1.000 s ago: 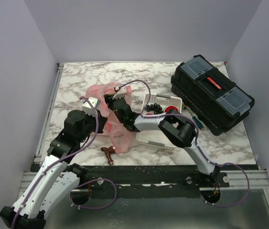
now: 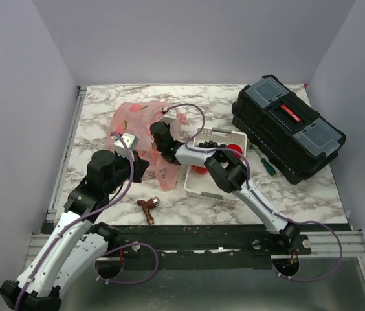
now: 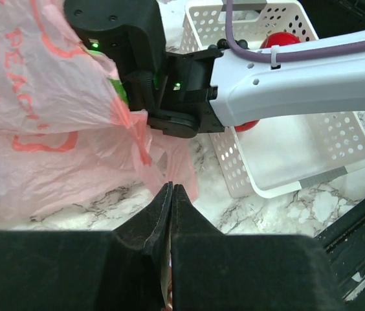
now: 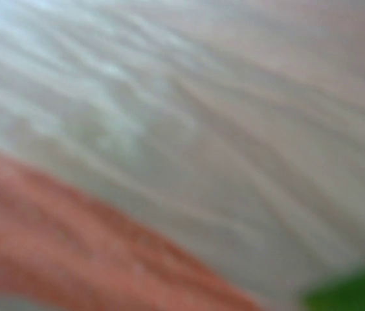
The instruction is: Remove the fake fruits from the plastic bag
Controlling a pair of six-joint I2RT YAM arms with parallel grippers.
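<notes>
The translucent pink plastic bag (image 2: 127, 120) with red print lies at the back left of the table, spread out and crumpled. My right gripper reaches into it; the film (image 3: 53, 162) covers its fingers, so their opening does not show. A green patch (image 3: 119, 89) shows through the bag beside that gripper. Blurred film, a red-orange band and a green corner (image 4: 354, 291) fill the right wrist view. Near the bag's front edge, my left gripper is shut, and nothing shows between its fingers.
Right of the bag stands a white basket (image 2: 202, 189) holding dark grapes (image 2: 206, 145) and red fruit (image 2: 235, 149). A brown-handled tool (image 2: 147, 209) lies at the front. The black toolbox (image 2: 286, 126) takes up the right back; marble is clear at front right.
The bag now spreads wider and flatter toward the back left, and its front edge has drawn back. My right gripper has moved down and back into it. The left arm has stayed still.
</notes>
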